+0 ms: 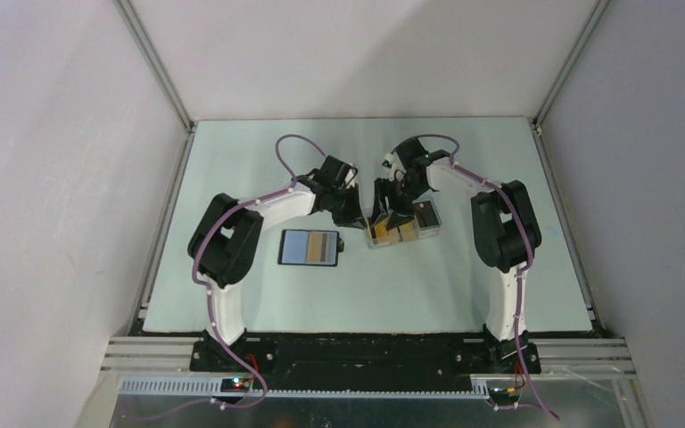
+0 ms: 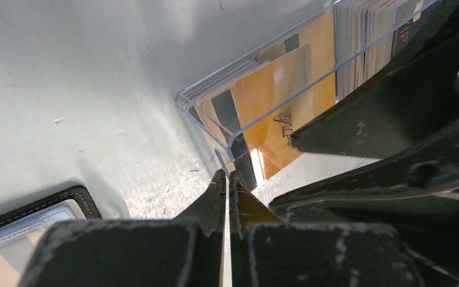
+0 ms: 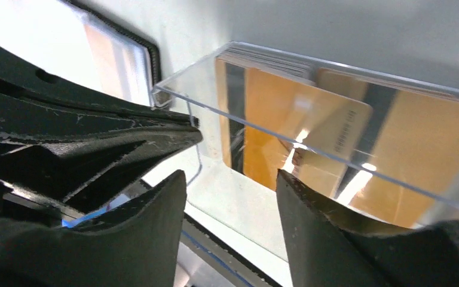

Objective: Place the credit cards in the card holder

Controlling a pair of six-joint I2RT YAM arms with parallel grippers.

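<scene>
A clear box (image 1: 377,242) in the middle of the table holds rows of gold cards (image 3: 272,119). In the left wrist view, a gold card (image 2: 281,128) with printed lettering lies overlapping others at the box's near end. My left gripper is closed at that end, its fingertips pinching the clear wall. My right gripper stands open over the same end, nothing between its fingers. The black-edged card holder (image 1: 309,248), with clear sleeves, lies flat to the left of the box. The arms partly cover the box from above.
Farther along the box stand a dense row of cards (image 2: 364,42) and a dark card (image 1: 425,214). My two grippers are crowded close together at the box's end. The table's front and both sides are otherwise clear.
</scene>
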